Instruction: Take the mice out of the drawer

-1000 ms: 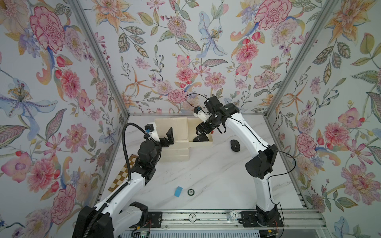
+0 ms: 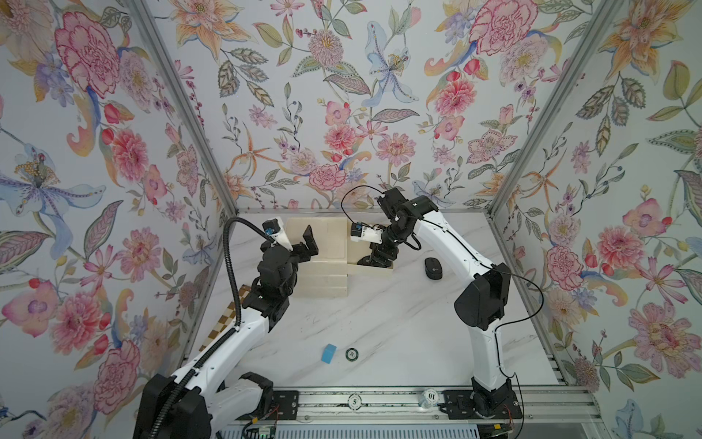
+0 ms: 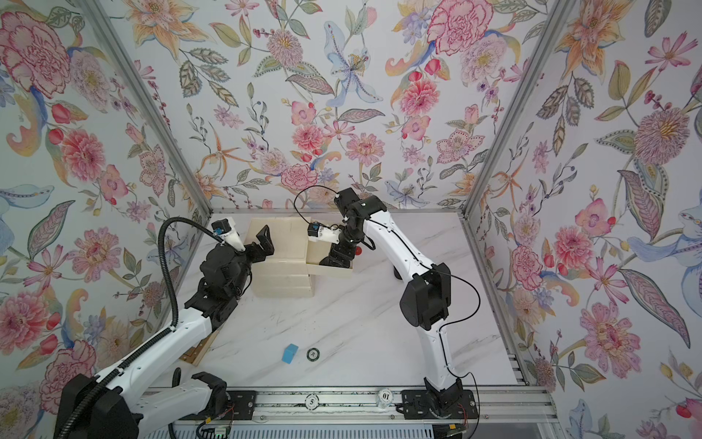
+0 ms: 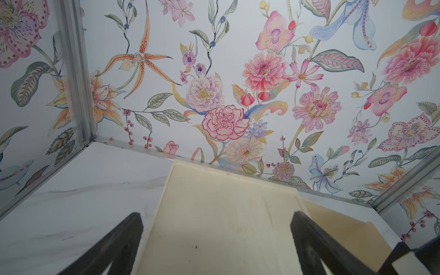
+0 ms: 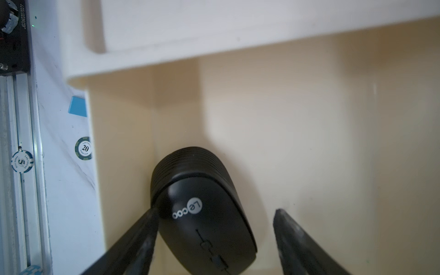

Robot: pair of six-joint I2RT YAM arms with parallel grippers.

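Observation:
One black mouse (image 5: 201,215) lies in the open drawer (image 5: 293,137), close against one side wall. My right gripper is over it in the right wrist view, fingers apart, with the mouse between the fingers but a gap left on one side. A second black mouse (image 2: 433,268) rests on the table to the right of the cabinet. On the left, my left gripper stands open above the cream cabinet's top (image 4: 220,215), nothing between its fingers.
A blue block (image 2: 328,353) and a round chip (image 2: 351,354) lie near the table's front. At the left, a checkered board (image 2: 219,322) sits partly behind the left arm. The table's front right is clear.
My right gripper has come down and forward into the drawer, covering more of the mouse there. The left arm has shifted slightly left.

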